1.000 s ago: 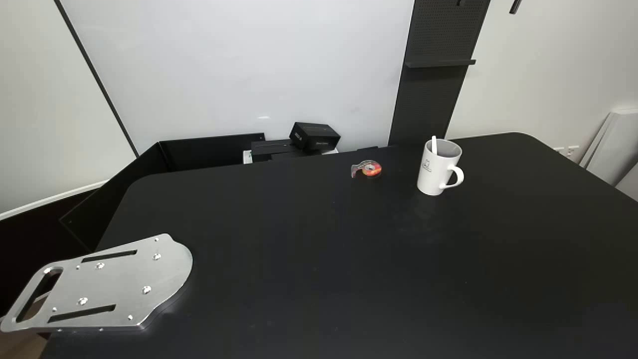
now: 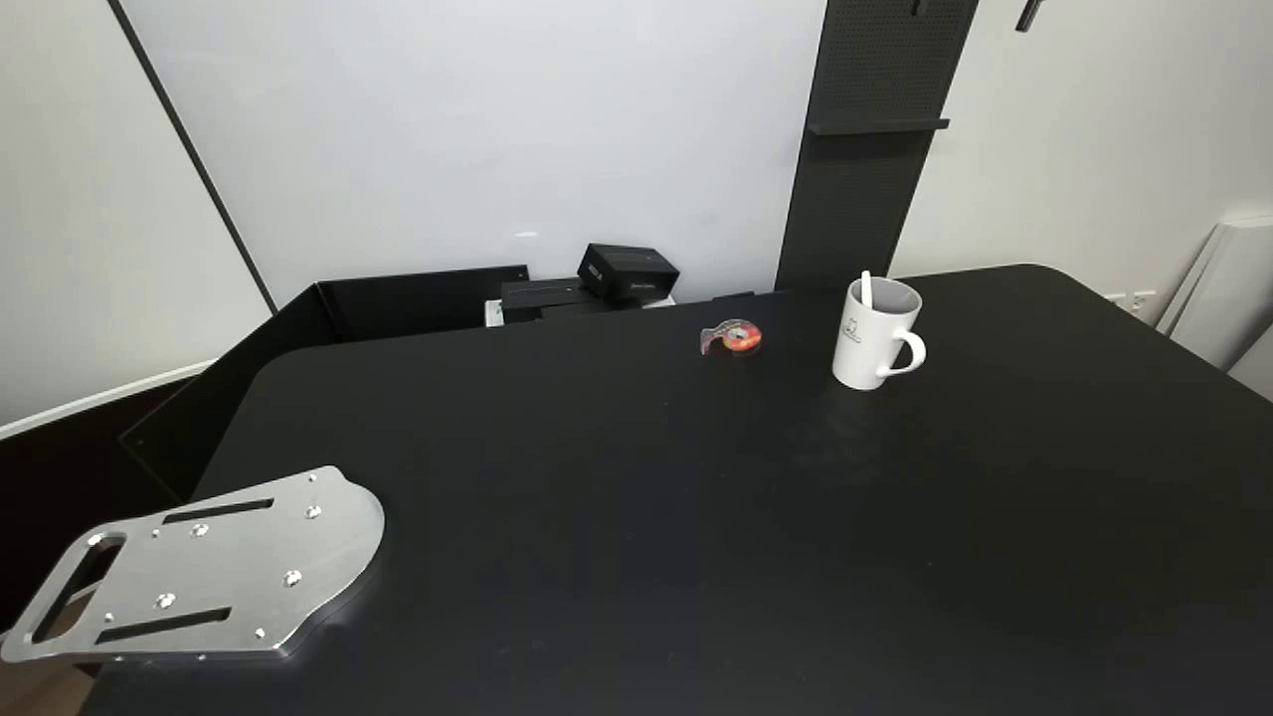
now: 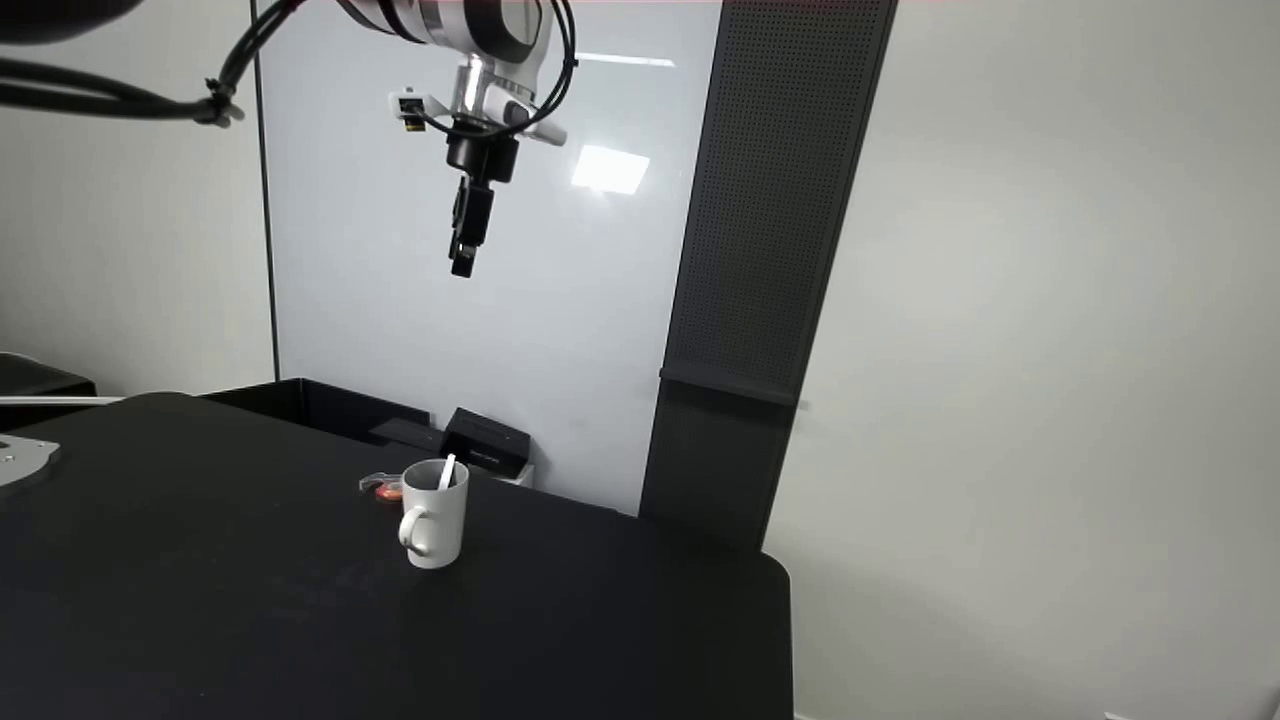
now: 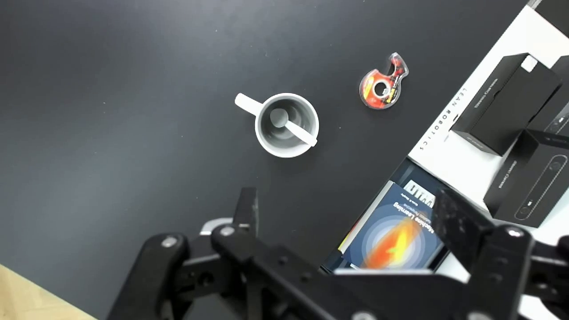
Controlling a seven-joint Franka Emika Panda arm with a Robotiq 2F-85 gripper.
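Note:
A white mug (image 2: 868, 340) stands upright on the black table, its handle facing right in exterior view 1. A white spoon (image 4: 301, 133) leans inside it, bowl down, the end of its handle over the rim. Near the mug lies a small tape dispenser (image 4: 382, 88) with a red and orange roll. High above the table in exterior view 2 hangs my gripper (image 3: 463, 266), far from both. Its fingers are spread wide in the wrist view, one fingertip (image 4: 247, 210) at the left, and nothing is held between them.
Behind the table's back edge sit black boxes (image 2: 628, 272) and, in the wrist view, a book (image 4: 397, 226) with a flame-like cover. A grey metal plate (image 2: 227, 561) is at the left of the table. The table's middle (image 2: 621, 513) is bare.

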